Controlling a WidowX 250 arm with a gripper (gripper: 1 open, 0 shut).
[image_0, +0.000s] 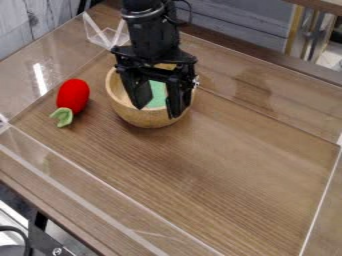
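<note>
My black gripper (156, 85) is over a round tan wooden bowl (163, 114) in the upper middle of the camera view, covering much of it. Its dark fingers reach down at the bowl's left and right; whether anything sits between them is unclear. A pale green item (156, 94) shows inside the bowl, partly hidden by the gripper. To the left lies a red vegetable-like object (75, 93) with a light green end.
The wooden tabletop (221, 185) is clear across the front and right. A clear plastic item (108, 30) stands at the back left. A wooden shelf edge is at the top right, and a dark cable at the lower left.
</note>
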